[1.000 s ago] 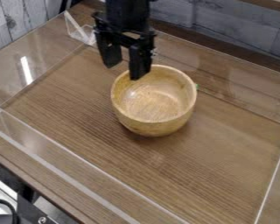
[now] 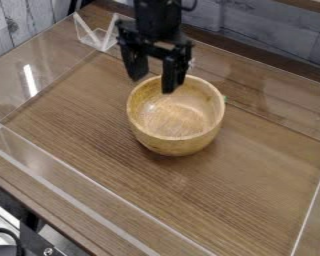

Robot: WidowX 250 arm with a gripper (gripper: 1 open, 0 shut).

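Note:
A beige round bowl (image 2: pixel 176 115) sits on the wooden table (image 2: pixel 109 180), empty as far as shows. My dark gripper (image 2: pixel 156 70) hangs over the back rim of the bowl, with its two fingers pointing down. Whether it holds anything is hard to tell, as it is small and dark.
Clear plastic pieces lie at the left back near the table's edge (image 2: pixel 103 35). The front and right of the table are bare. A black cable shows at the lower left corner.
The arm has shifted slightly to the right compared with about a second ago. The bowl stays in place.

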